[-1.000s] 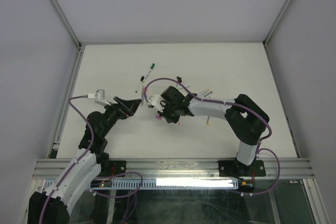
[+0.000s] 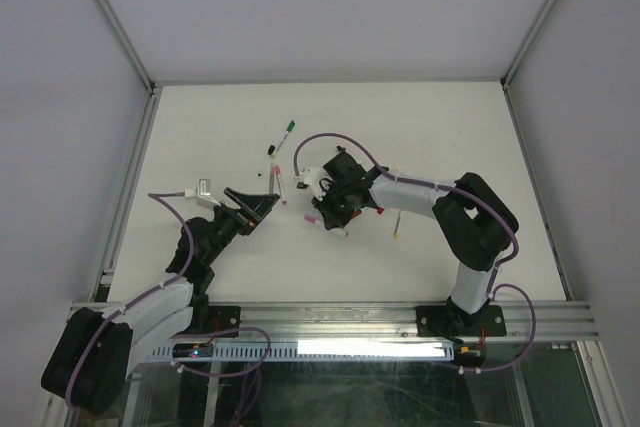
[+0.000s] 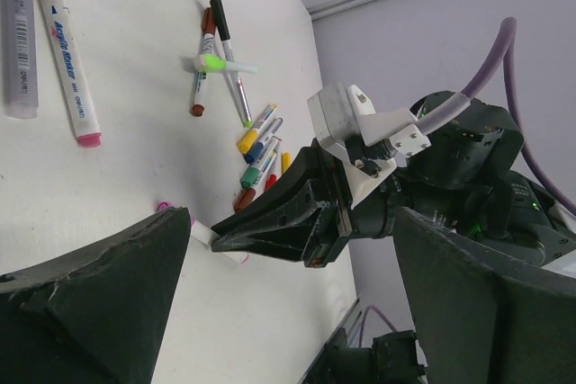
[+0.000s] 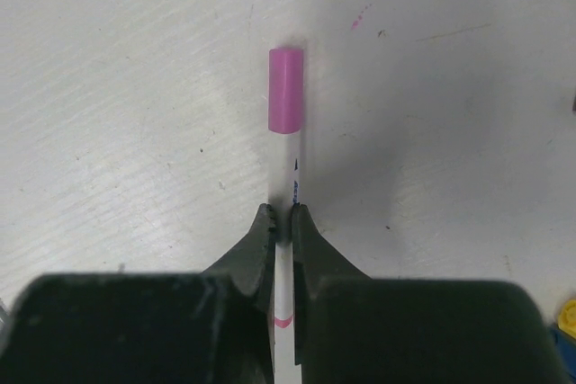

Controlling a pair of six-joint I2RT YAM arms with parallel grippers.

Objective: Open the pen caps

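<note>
A white pen with a magenta-pink cap (image 4: 286, 92) is pinched near its middle by my right gripper, the cap pointing away from the fingers. From above, this cap (image 2: 311, 219) points toward the left arm, still on the pen. Whether the pen touches the table cannot be told. My left gripper (image 2: 256, 203) stands open to the left of it, with nothing between its fingers. In the left wrist view the held pen's white body (image 3: 205, 233) shows in the gap between the wide-spread left fingers, farther off.
Beyond the left gripper lie a pink-ended marker (image 2: 280, 184), a black-capped pen (image 2: 266, 159) and a green-capped pen (image 2: 288, 129). Several colored markers (image 3: 261, 155) lie behind the right gripper. The table's front-middle (image 2: 300, 272) is clear.
The right gripper has shifted a little to the right with the pen, and more of the pen shows from above. The left gripper has moved slightly right and toward the front, staying open.
</note>
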